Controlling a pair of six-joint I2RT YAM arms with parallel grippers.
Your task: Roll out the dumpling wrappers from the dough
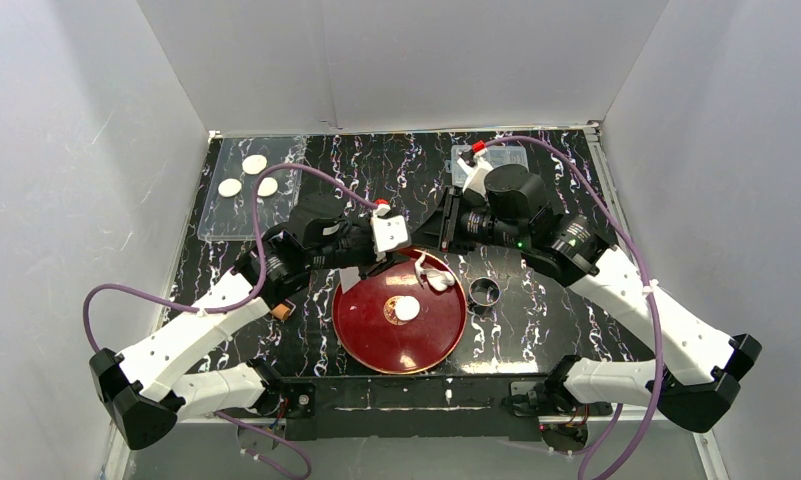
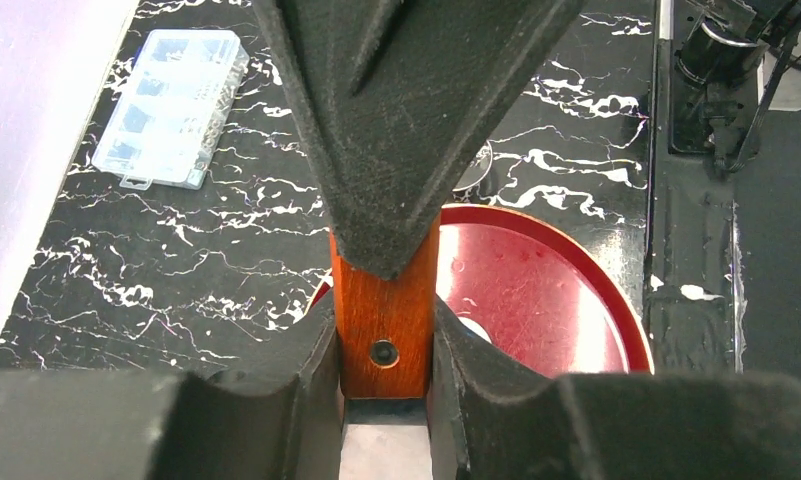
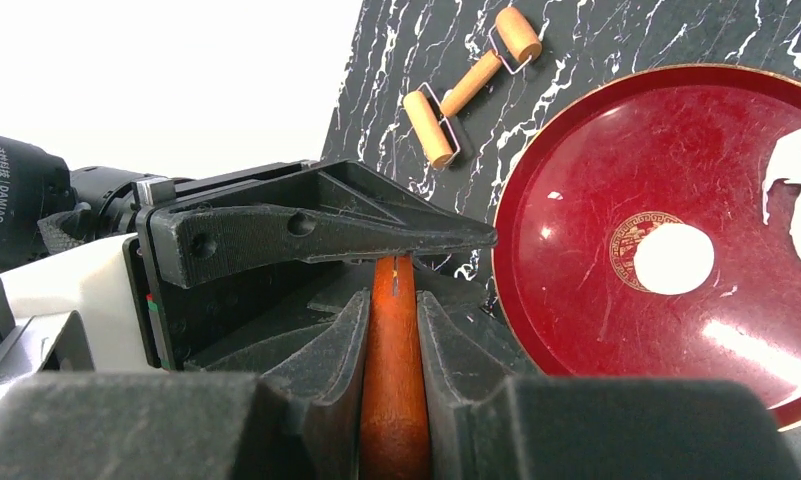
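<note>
My left gripper is shut on the wooden handle [image 2: 381,310] of a scraper, whose metal blade shows below it. My right gripper is also shut on that handle, so both meet above the red plate [image 1: 361,330]. A round white dough piece [image 3: 674,258] lies on the plate's centre, and a torn lump of dough [image 1: 439,279] lies at its right. Several flattened wrappers [image 1: 254,164] rest on the clear board [image 1: 226,220] at the back left.
Wooden rollers [image 3: 426,128] lie left of the plate. A metal cutter ring [image 1: 484,292] stands to its right, and a plastic compartment box [image 2: 171,105] is at the back right. Dark marble surface is free behind the plate.
</note>
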